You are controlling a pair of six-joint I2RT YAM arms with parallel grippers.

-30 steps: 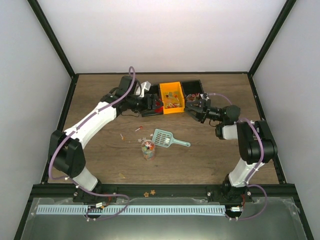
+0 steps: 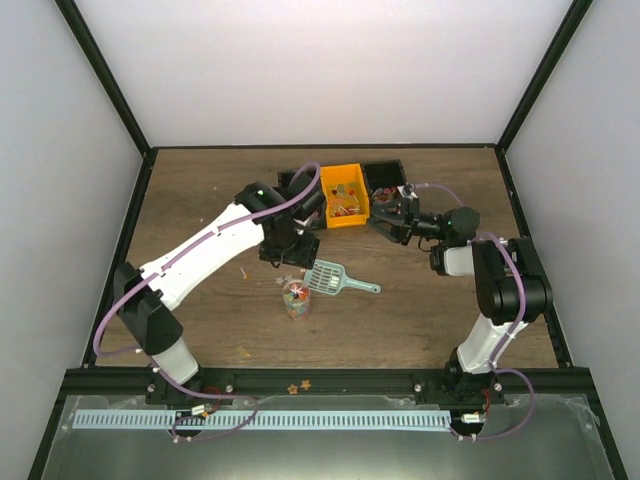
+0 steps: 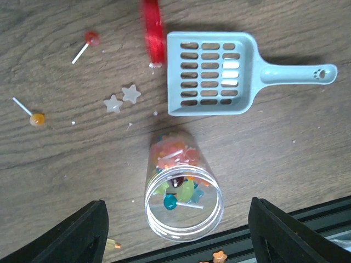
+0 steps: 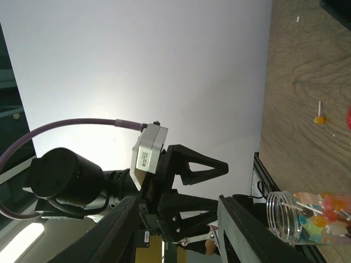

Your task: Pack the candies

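Observation:
Candies fill a clear open-mouthed jar [image 2: 297, 299], which stands on the table and shows below my left gripper in the left wrist view. My left gripper [image 2: 296, 262] is over the table behind the jar. Its fingers [image 3: 82, 233] are wide apart with nothing between them. A red round thing, perhaps a lid [image 3: 154, 30], appears edge-on and blurred beside the blue slotted scoop [image 3: 205, 74]. Two lollipops [image 3: 91, 39] and two pale stars [image 3: 130, 93] lie loose on the wood. My right gripper [image 2: 378, 223] is open and empty by the orange bin [image 2: 335, 177].
Black bins [image 2: 380, 170] flank the orange one at the back. A yellowish piece [image 3: 112, 244] lies near the front edge, and small orange pieces [image 3: 219, 256] rest on the dark front rail. The front right of the table is free.
My left gripper has moved from the left bin toward the jar. The red thing, seen at that gripper earlier, is now hidden in the top view. The right arm stays nearly still.

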